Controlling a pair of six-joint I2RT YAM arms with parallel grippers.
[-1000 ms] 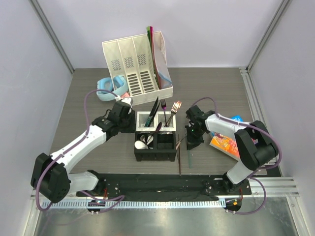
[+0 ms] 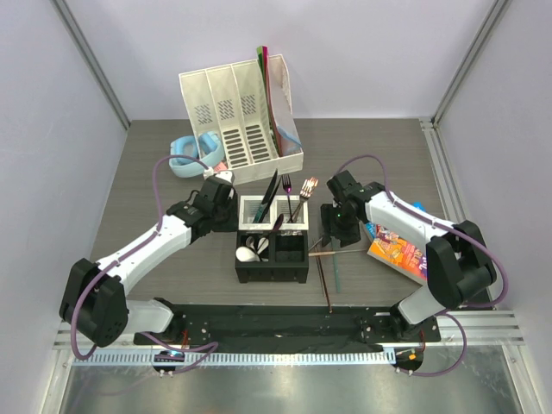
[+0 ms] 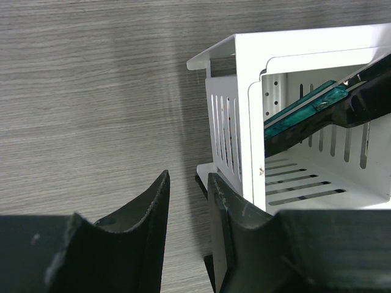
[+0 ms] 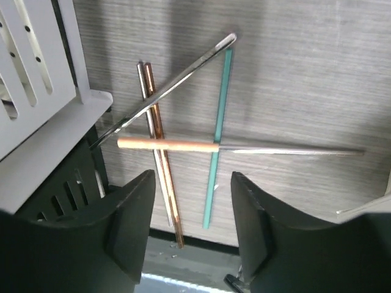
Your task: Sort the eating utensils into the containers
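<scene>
My left gripper is at the left side of the white compartment [image 3: 360,36], part open, with nothing seen between its fingers; dark knife handles [image 3: 366,97] and a teal one lie inside. My right gripper is open above loose chopsticks right of the caddy: a teal one [image 4: 216,134], a copper one [image 4: 172,201], a silver one [image 4: 183,75] and a wooden-ended one [image 4: 165,144], crossing each other. The black caddy [image 2: 272,272] holds spoons and a white piece; forks [image 2: 306,191] stand in the white part.
A large cream organiser [image 2: 250,159] and a light-blue item [image 2: 184,164] stand at the back. A colourful box [image 2: 397,254] lies on the right. The table's left side is mostly clear.
My right gripper has risen and shifted toward the back, opening over the chopsticks, which lie somewhat differently from a second ago. The left arm moved slightly.
</scene>
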